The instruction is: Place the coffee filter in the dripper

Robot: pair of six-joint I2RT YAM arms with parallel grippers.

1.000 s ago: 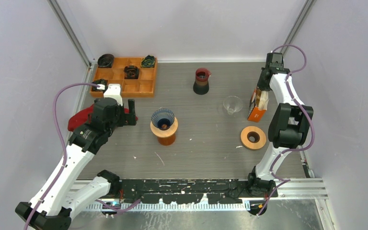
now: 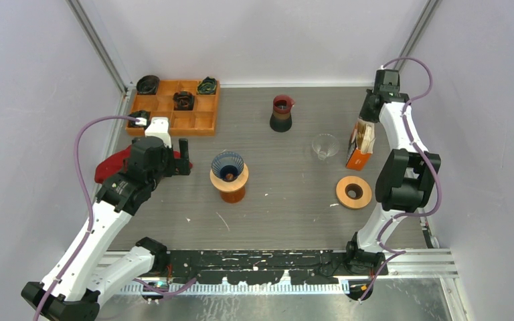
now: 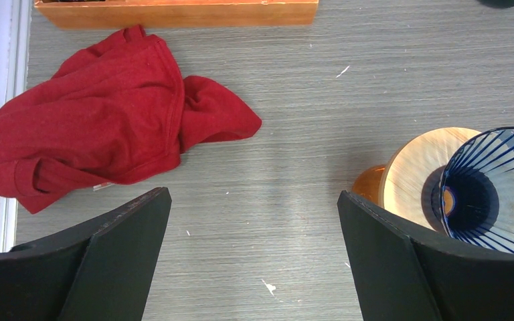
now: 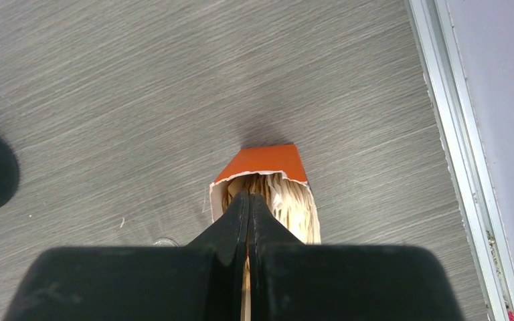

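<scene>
A blue ribbed dripper [image 2: 227, 163] sits in a wooden stand [image 2: 233, 194] left of the table's middle; the left wrist view also shows this dripper [image 3: 495, 187]. An orange box [image 2: 357, 158] holding paper filters [image 4: 288, 204] stands at the right. Above it, my right gripper has its fingers together; paper shows just below their tips and along their seam, and it is shut on what appears to be a filter. My left gripper stands open and empty, left of the dripper, over the table.
A red cloth [image 3: 87, 127] lies at the left, below a wooden organizer [image 2: 196, 124]. A carafe [image 2: 280, 120], a clear glass cup [image 2: 325, 146] and a wooden ring [image 2: 345, 199] stand around the table. The middle front is clear.
My right arm has risen slightly, moving a little up in the top view above the filter box. The left arm and the dripper are unchanged.
</scene>
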